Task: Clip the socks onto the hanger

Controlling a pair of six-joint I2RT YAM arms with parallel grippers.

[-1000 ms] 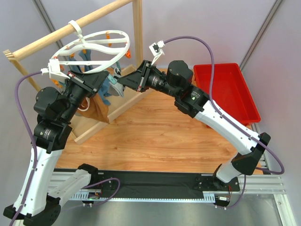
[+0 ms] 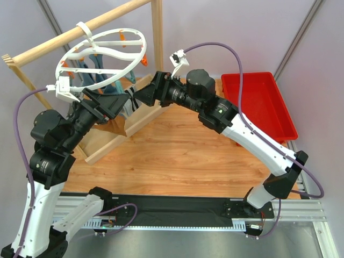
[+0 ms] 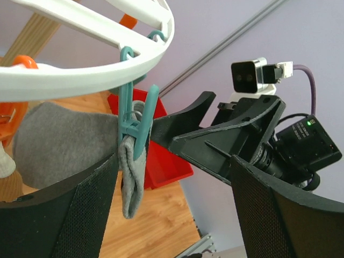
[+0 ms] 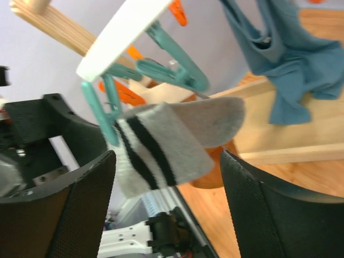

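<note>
The white round hanger point(image 2: 134, 67) with teal and orange clips hangs from the wooden bar. A teal clip holds a grey sock at the hanger's rim; the right wrist view shows black stripes on this sock point(image 4: 161, 150). My left gripper point(image 2: 121, 105) is open beside it, the sock hanging between and beyond its fingertips. My right gripper point(image 2: 145, 88) faces it from the right; in its own view its fingers are apart, with the striped sock just beyond them. More blue socks point(image 4: 290, 64) hang behind.
The wooden frame point(image 2: 80, 28) with its tray surrounds the hanger. A red bin point(image 2: 258, 107) stands at the back right. The middle and front of the wooden table point(image 2: 177, 161) are clear.
My left arm has shifted slightly to the front and down, away from the hanger's rim. My right gripper has moved slightly. The sock between them now shows more of its striped side from above.
</note>
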